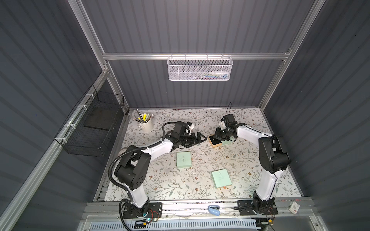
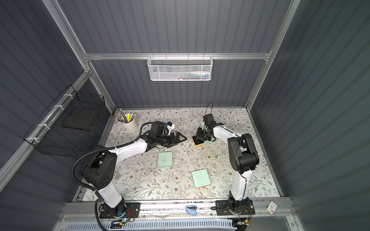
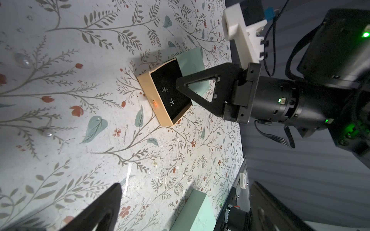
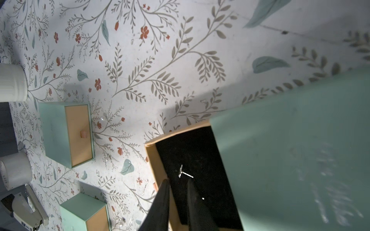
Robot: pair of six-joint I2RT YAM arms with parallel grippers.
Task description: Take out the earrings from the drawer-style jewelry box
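The green jewelry box (image 4: 300, 154) lies on the table with its tan, black-lined drawer (image 4: 152, 159) pulled out. Inside it, on the black lining, a silver earring (image 4: 185, 172) is visible in the right wrist view; a second small bright spot lies nearer my fingers. From the left wrist view two star-shaped earrings (image 3: 168, 96) show in the drawer. My right gripper is over the drawer's front part, its fingers close together, with nothing seen between them. To the left of the drawer, my left gripper (image 1: 202, 138) stands open and empty.
Two other green boxes, one left of centre (image 1: 183, 159) and one near the front (image 1: 221, 178), stand closed. A pen cup (image 1: 146, 125) is at the back left. A white wire basket (image 1: 200, 69) hangs on the back wall. Small clear bits lie on the mostly free tabletop.
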